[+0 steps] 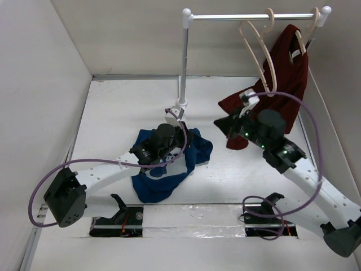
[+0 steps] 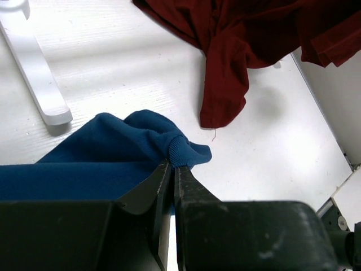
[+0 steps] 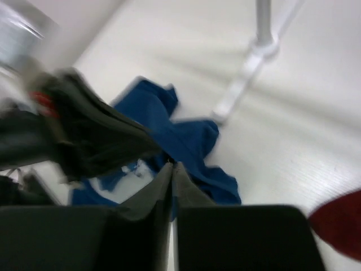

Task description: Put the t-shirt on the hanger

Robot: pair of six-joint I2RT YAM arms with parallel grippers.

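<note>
A blue T-shirt (image 1: 155,186) with a pale patch lies crumpled on the white floor. My left gripper (image 1: 183,130) is over its upper part; in the left wrist view its fingers (image 2: 146,209) are shut at a bunched blue fold (image 2: 175,147), pinching the cloth. My right gripper (image 1: 223,124) is raised right of the blue shirt, shut, with nothing visible between its fingers; the right wrist view is blurred. Two beige hangers (image 1: 269,62) hang from the rail (image 1: 225,17), the left one empty, the right one inside a dark red garment (image 1: 285,68).
The rack's post (image 1: 184,56) and white foot (image 2: 39,79) stand behind the blue shirt. The red garment hangs down to the floor at the right (image 2: 220,96). Bare floor shows at the left rear and right front.
</note>
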